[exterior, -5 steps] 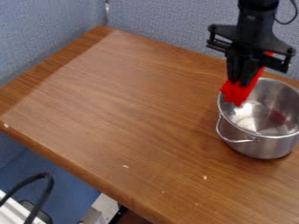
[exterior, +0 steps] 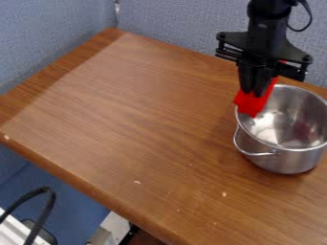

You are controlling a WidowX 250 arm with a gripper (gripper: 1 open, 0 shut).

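The black gripper (exterior: 255, 81) hangs at the upper right, over the left rim of a silver metal pot (exterior: 292, 144). A red object (exterior: 251, 102) is at its fingertips, partly in front of the pot's upper left inside. Whether the fingers are closed on it is hard to make out, though it has moved along with them. The pot stands on the wooden table (exterior: 115, 115) at the right.
The left and middle of the table are clear. Grey padded walls border the back and left. A black cable (exterior: 45, 211) and white equipment lie off the table at the lower left.
The gripper and red object have shifted slightly left.
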